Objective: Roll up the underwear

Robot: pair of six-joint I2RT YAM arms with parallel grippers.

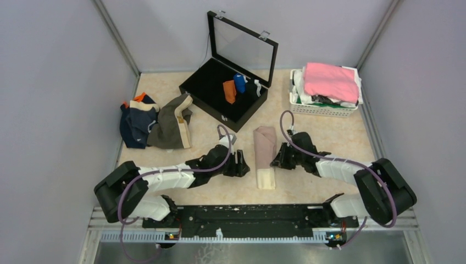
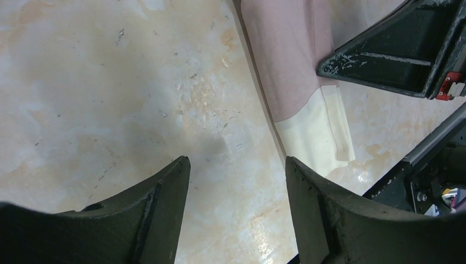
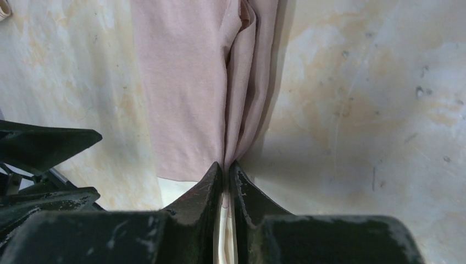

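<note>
The underwear [image 1: 265, 147], mauve with a cream waistband [image 1: 266, 179], lies folded into a long narrow strip between my two arms. Its waistband end points toward the front edge of the table. In the right wrist view, my right gripper is shut on the strip's right-hand folded edge, just where mauve meets cream, with the cloth pinched between its fingertips. To the left of the strip, my left gripper [image 1: 242, 164] stands open. Bare table shows between its fingers in the left wrist view, and the underwear lies apart from them.
An open black box [image 1: 203, 88] at the back holds several rolled pieces, one orange [image 1: 229, 92] and one blue. Dark and grey garments [image 1: 170, 126] lie at the left. A white basket [image 1: 324, 110] heaped with cloth stands at the back right.
</note>
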